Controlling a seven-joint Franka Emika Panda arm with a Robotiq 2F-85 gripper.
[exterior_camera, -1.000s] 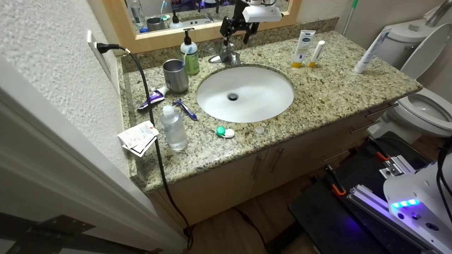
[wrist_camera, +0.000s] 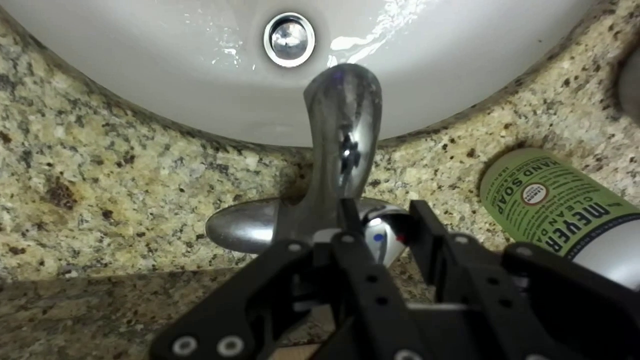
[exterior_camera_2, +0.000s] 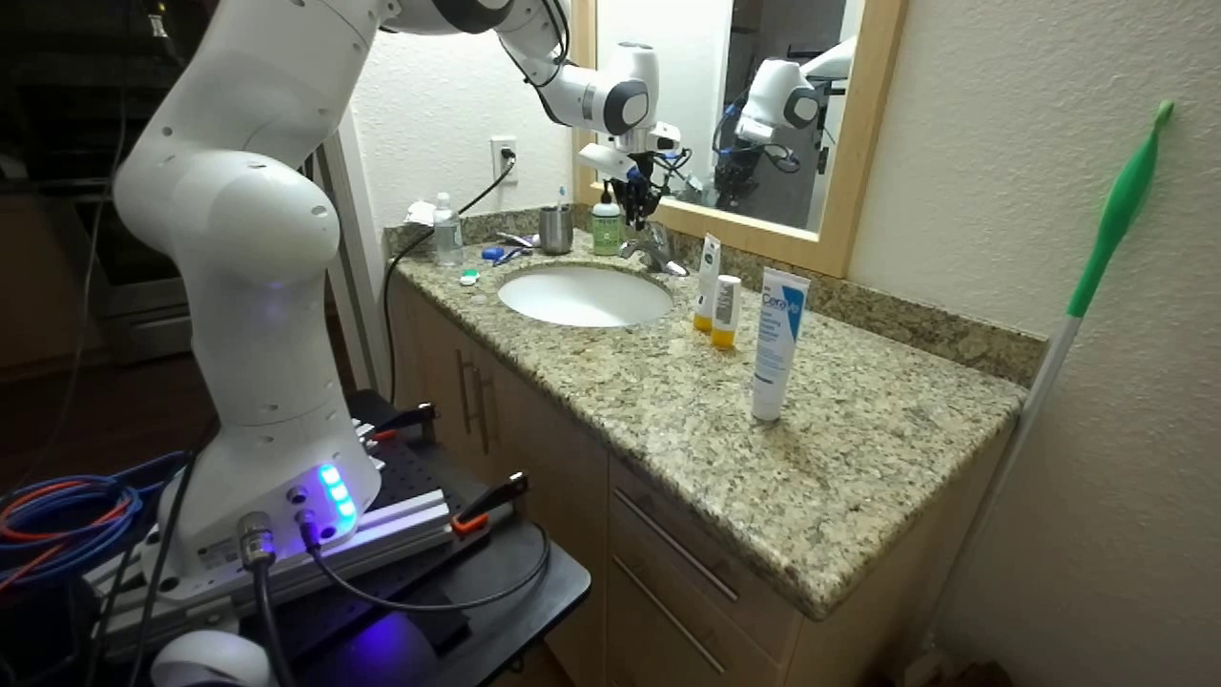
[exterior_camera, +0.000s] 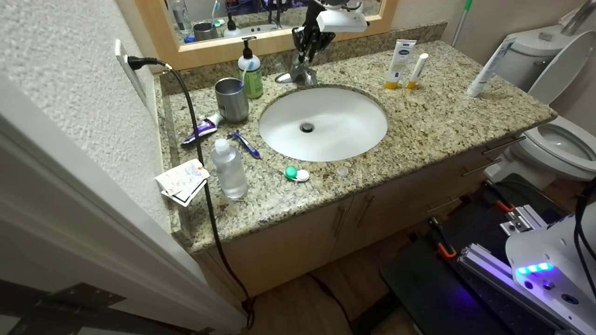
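Observation:
A chrome faucet (exterior_camera: 303, 76) stands behind the white oval sink (exterior_camera: 329, 120). In the wrist view its spout (wrist_camera: 345, 114) reaches over the basin. The faucet handle (wrist_camera: 379, 236), marked with a blue and a red dot, lies between the fingers of my black gripper. The fingers are closed on this handle, though the fingers partly cover it. From the side, the gripper (exterior_camera_2: 638, 222) points down just above the faucet base.
A green hand soap bottle (wrist_camera: 549, 195) stands close beside the faucet, with a metal cup (exterior_camera: 231, 100) farther left. The mirror (exterior_camera_2: 744, 126) rises behind. Several tubes, including a white one (exterior_camera_2: 778, 343), stand on the right counter, with bare granite around them.
One second ago the fingers were spread wide above the faucet. Now they have come together around its handle, and the arm has shifted slightly left in exterior view 1.

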